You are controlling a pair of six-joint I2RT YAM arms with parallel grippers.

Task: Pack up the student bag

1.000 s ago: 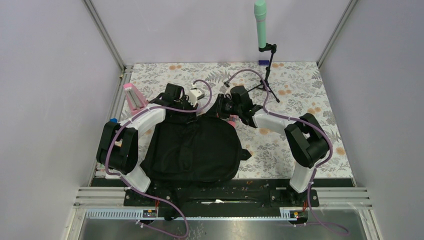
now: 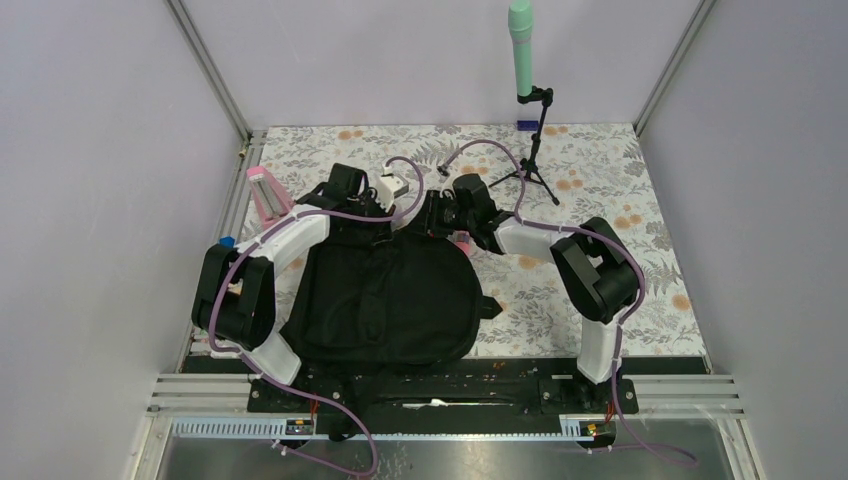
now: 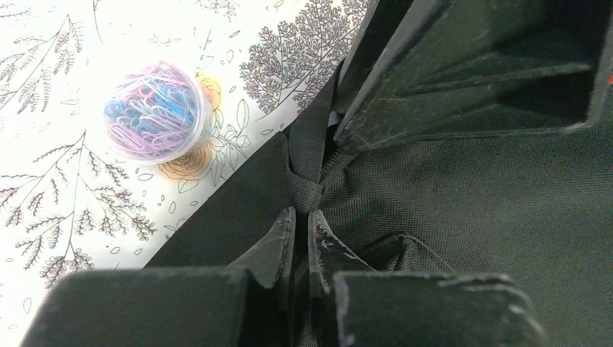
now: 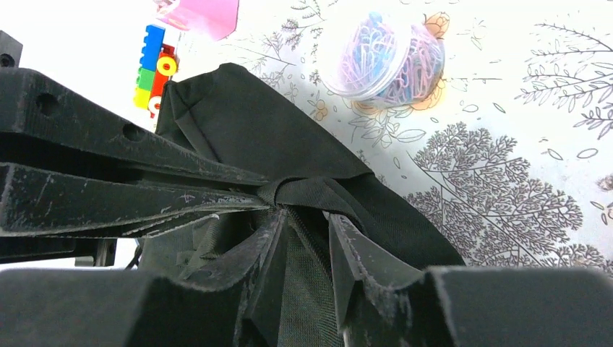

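Note:
The black bag [image 2: 390, 310] lies at the front middle. Both grippers are at its top edge. My left gripper is shut on the bag's dark fabric beside the zipper, with a folded strip rising from the pinch. My right gripper stands part open over the zipper and strap, its fingertips a short gap apart with fabric between and beneath them. In the right wrist view the left gripper's long fingers reach in from the left to the same zipper end.
A clear round box of paper clips [image 3: 155, 112] stands on the mat beside the bag. A pink case [image 2: 270, 195] and colored bricks [image 4: 152, 65] are at the left. A tripod [image 2: 535, 160] stands at the back right; the mat's right side is free.
My right arm has shifted slightly leftward and its elbow has moved in. The left arm and the bag look nearly unchanged.

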